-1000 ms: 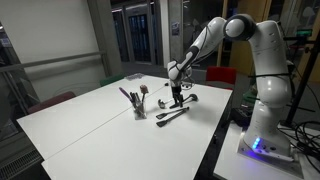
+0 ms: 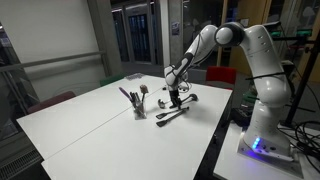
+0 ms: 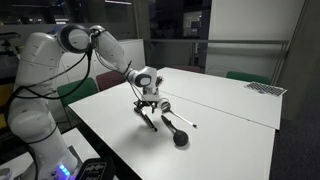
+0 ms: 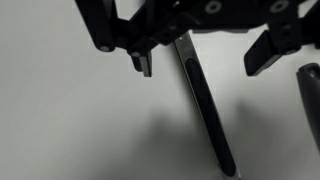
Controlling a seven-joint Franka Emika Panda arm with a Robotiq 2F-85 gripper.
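Note:
Wide open, my gripper has nothing between its fingers. In the wrist view a utensil with a black handle [image 4: 205,100] and a silvery shaft passes below the gap between the fingers, lying on the white table. Part of another dark utensil [image 4: 311,95] shows at the right edge. From outside, the gripper [image 2: 176,103] hangs low over a group of dark kitchen utensils on the table. One black utensil [image 2: 173,116] lies on the near side of it. In the second exterior view a dark round-headed utensil [image 3: 180,138] lies to the right of my gripper [image 3: 150,108].
A holder [image 2: 139,111] with several upright utensils stands left of the gripper. The white table [image 2: 80,130] is bare over its left and near parts. Red chairs [image 2: 55,101] stand beyond the table's edge.
The arm has shifted very slightly over the utensils during the last second. The utensils and the holder look unmoved.

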